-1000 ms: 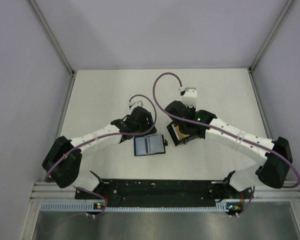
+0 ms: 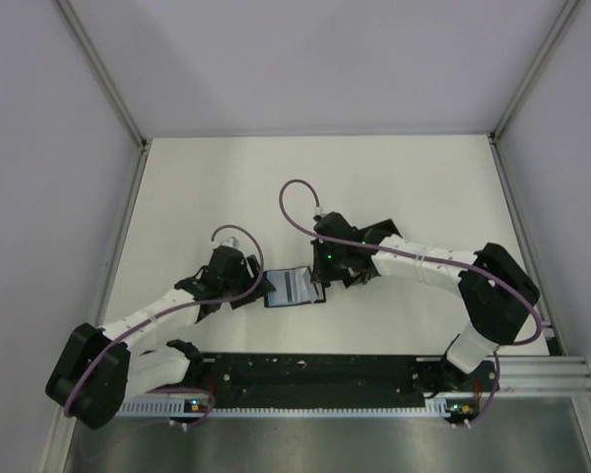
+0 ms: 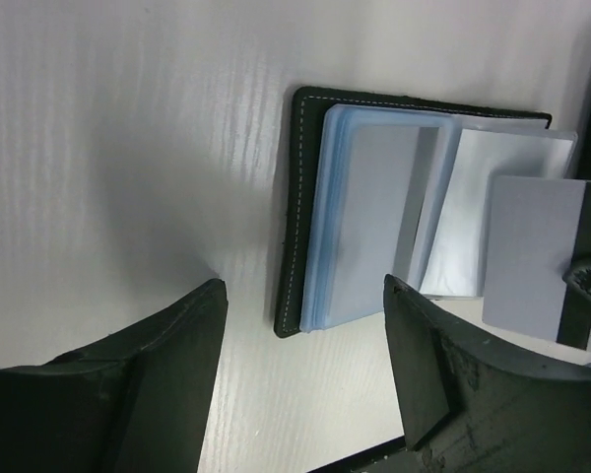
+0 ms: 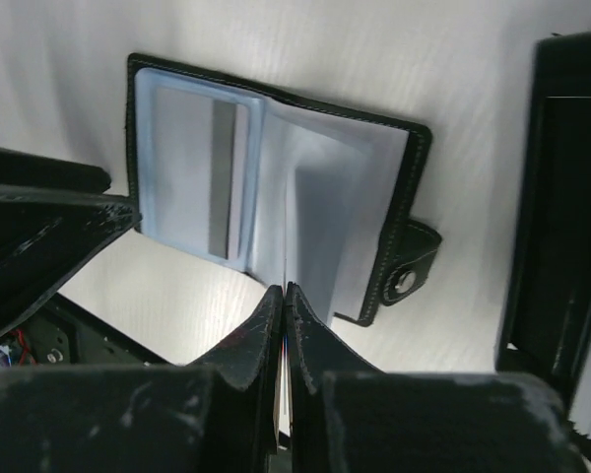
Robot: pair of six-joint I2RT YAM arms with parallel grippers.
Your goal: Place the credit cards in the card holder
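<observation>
The card holder [image 2: 276,288] lies open mid-table with plastic sleeves, cards showing in the left one [image 4: 177,168]. Above its right side, my right gripper is shut, with a thin edge-on line at its fingertips that may be a card [image 3: 532,251]; the left wrist view shows a grey card with a dark stripe there, at the right gripper. My left gripper stands open just left of the holder's edge.
A black wallet-like case [image 4: 542,197] lies just right of the holder, partly under the right arm in the top view. The back of the white table [image 2: 227,168] is clear.
The right gripper has moved left and toward the front, over the holder. The left gripper moved left and slightly down to beside the holder's left edge.
</observation>
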